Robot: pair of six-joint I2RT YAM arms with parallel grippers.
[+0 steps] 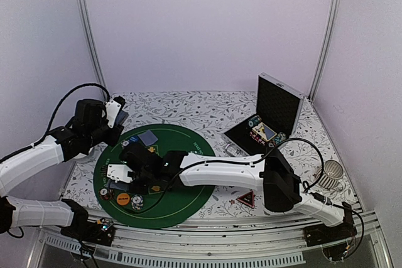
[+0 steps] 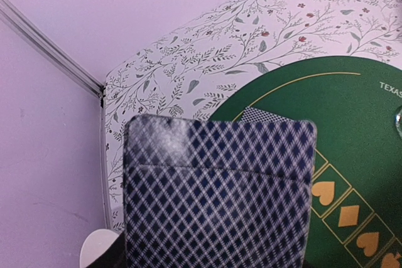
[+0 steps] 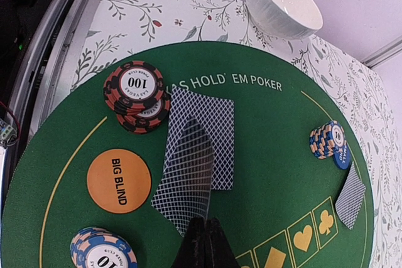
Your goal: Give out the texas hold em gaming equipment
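A blue-patterned deck of cards (image 2: pixel 217 211) fills the lower left wrist view, standing upright in my left gripper (image 1: pixel 118 116), which is shut on it above the mat's left edge. Two patterned cards lie overlapped on the green mat (image 3: pixel 270 149): one flat card (image 3: pixel 221 120), and a bowed card (image 3: pixel 176 196) with a dark, raised side. My right gripper is shut with its tips at the near end of the bowed card, which appears pinched there. Another card lies at the mat's far side.
Red 100 chips (image 3: pixel 133 87), an orange BIG BLIND disc (image 3: pixel 119 180) and blue chips (image 3: pixel 103 249) sit close by. Across the mat are more blue chips (image 3: pixel 326 139). A white bowl (image 3: pixel 286 4) stands outside the mat. The open case (image 1: pixel 276 108) is at right.
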